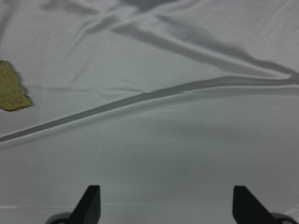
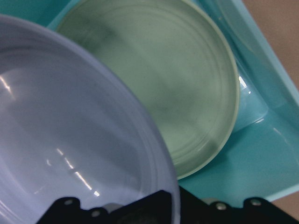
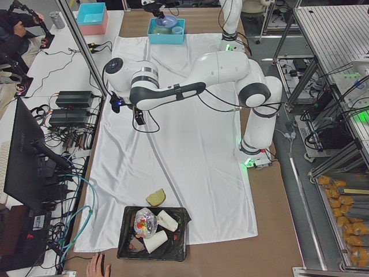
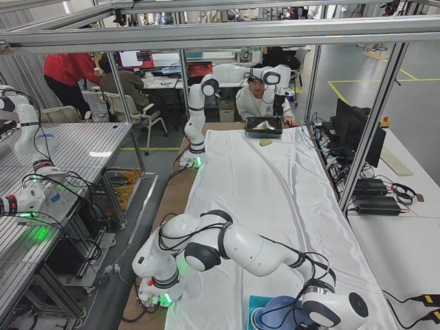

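Observation:
My left gripper hangs over the white cloth, open with nothing between its fingers; a yellow sponge [image 1: 11, 86] lies on the cloth at the left of that wrist view. My right gripper is shut on the rim of a lilac bowl [image 2: 70, 130], which fills the left of the right wrist view. Beneath and beside it lies a pale green plate [image 2: 177, 84] in a teal bin [image 2: 257, 163] at the far end of the table, seen also in the camera left view [image 3: 166, 39].
A black tray [image 3: 124, 242] holding white rolls and a wrapped item stands at the table's near end, beside a person's hand. The middle of the cloth [image 3: 184, 156] is clear. Monitor, cables and a frame post line the left side.

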